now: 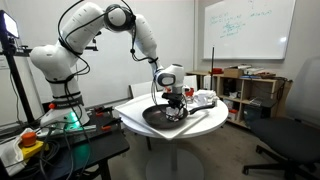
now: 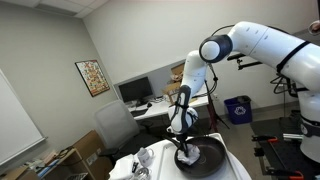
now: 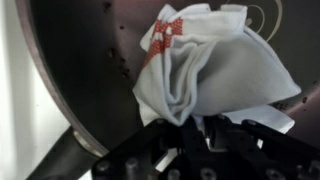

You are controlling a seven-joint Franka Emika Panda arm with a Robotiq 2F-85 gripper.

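A white cloth [image 3: 195, 70] with a red-patterned strip is bunched up in the dark pan, seen close in the wrist view. My gripper is shut on a fold of it, the fingers at the cloth's lower edge. In exterior view 2 the cloth [image 2: 187, 154] lies inside the black pan [image 2: 208, 170], directly beneath the gripper [image 2: 181, 135]. The pan [image 1: 150, 119] sits on the round white table in exterior view 1, where the arm hides most of the cloth.
Behind the pan on the white table [image 1: 212, 121] stand white items [image 1: 203, 99]. In exterior view 2, a cup [image 2: 145, 157] and other small things are left of the pan. An office chair [image 1: 285, 135] stands to the right of the table.
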